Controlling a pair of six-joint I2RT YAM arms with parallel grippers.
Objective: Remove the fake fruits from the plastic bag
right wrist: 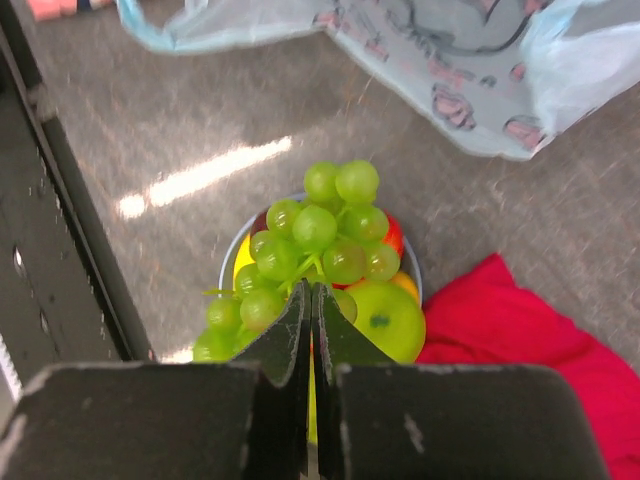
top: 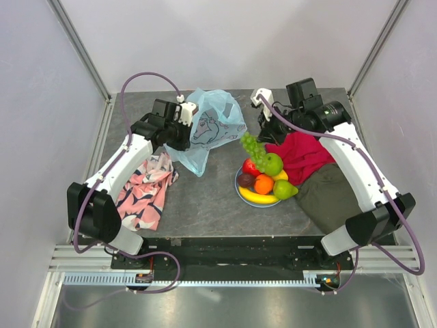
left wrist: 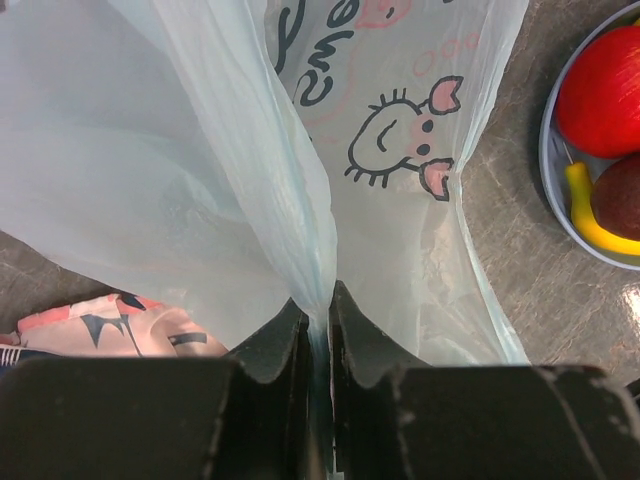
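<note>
The pale plastic bag (top: 215,123), printed with a cartoon, lies crumpled at the back centre. My left gripper is at its near left part, with a gathered fold of plastic running between its fingers. My right gripper is shut on the green grape bunch (top: 254,150), which hangs over the plate (top: 247,201) of fruit. On that plate are a red apple (top: 249,166), green apple (top: 274,165), orange (top: 263,183), banana (top: 256,197), pear (top: 285,190) and a dark round fruit (top: 245,180).
A red cloth (top: 300,157) and a dark olive cloth (top: 328,198) lie at the right. A pink patterned cloth (top: 143,195) lies at the near left. Bare table shows at centre front, left of the plate.
</note>
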